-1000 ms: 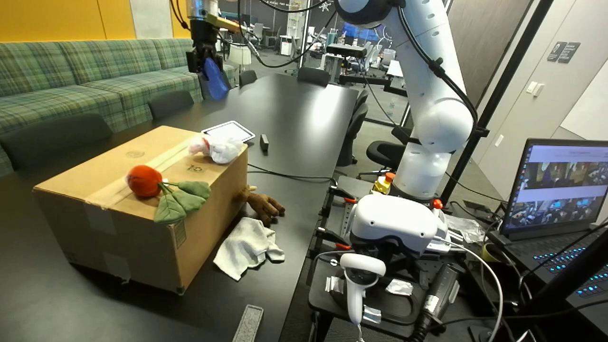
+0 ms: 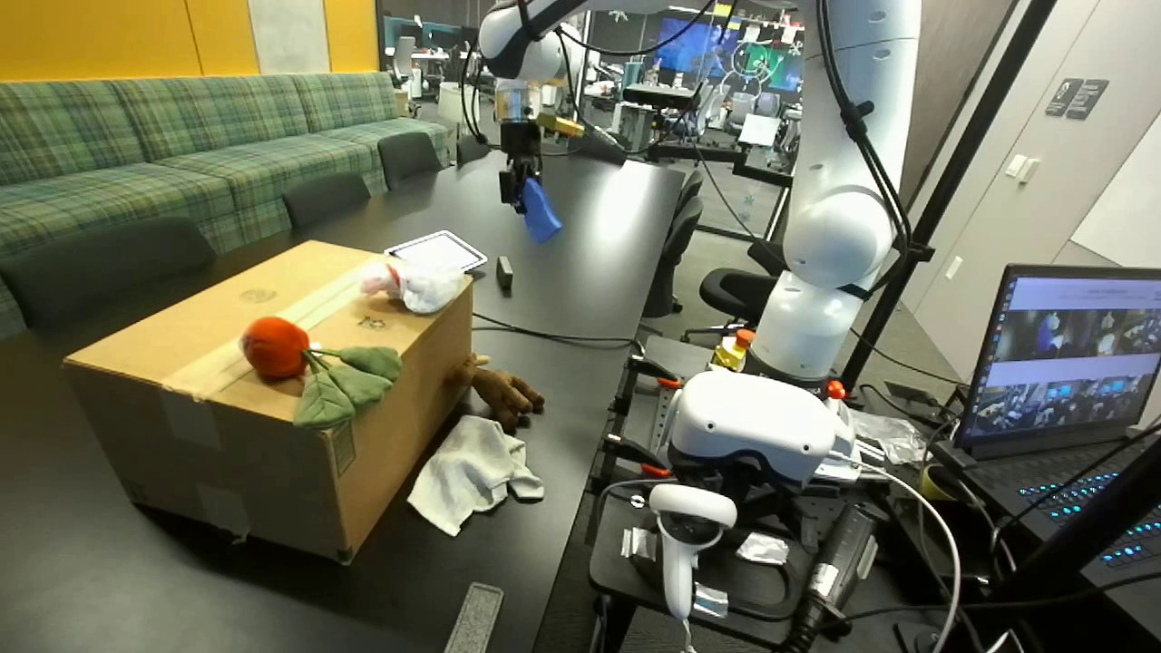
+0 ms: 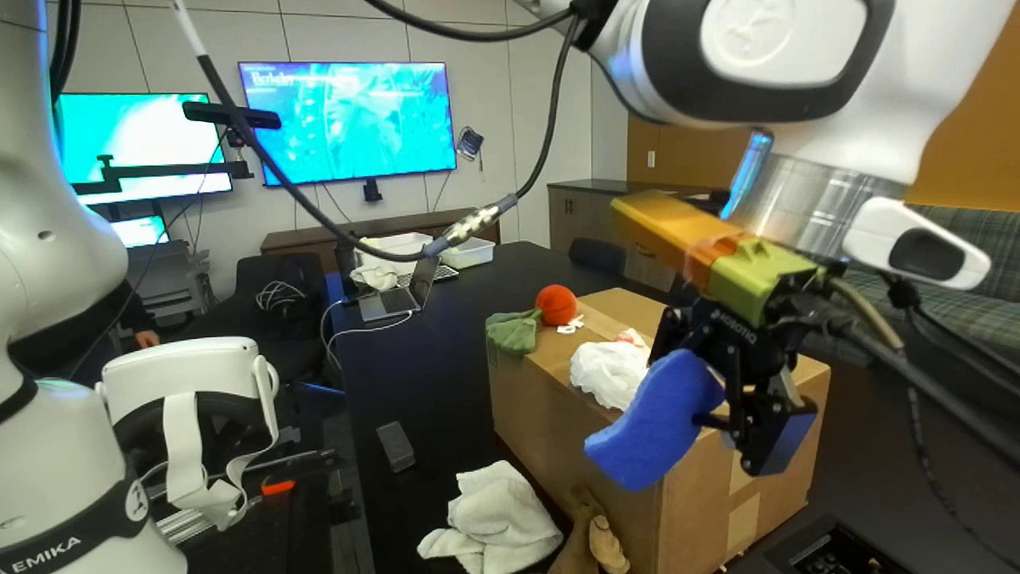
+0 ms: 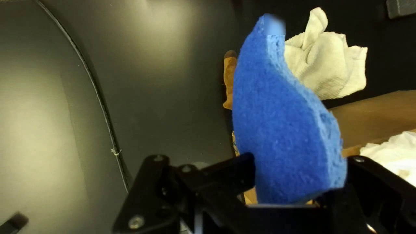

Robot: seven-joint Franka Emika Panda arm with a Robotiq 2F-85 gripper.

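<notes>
A blue sponge-like piece (image 4: 280,113) fills the middle of the wrist view, its lower end pinched by my gripper. In exterior view 1 the gripper (image 2: 524,187) hangs over the far part of the table, with the blue piece (image 2: 539,212) slanting down from its fingers. From the other side, in exterior view 2, the same piece (image 3: 660,421) is held in the air in front of the box, clear of the tabletop.
A cardboard box (image 2: 239,457) carries a red flower (image 2: 274,348) and a white plastic bag (image 2: 430,285). Beside it lie a white cloth (image 2: 473,473), a brown plush (image 2: 502,394) and a dark eraser (image 2: 503,272). A tablet-like tray (image 2: 463,252) and a cable (image 4: 95,85) rest on the table.
In exterior view 1 my gripper has moved right and lower, carrying the blue piece from near the sofa side to over the table. The objects on the table look unmoved.
</notes>
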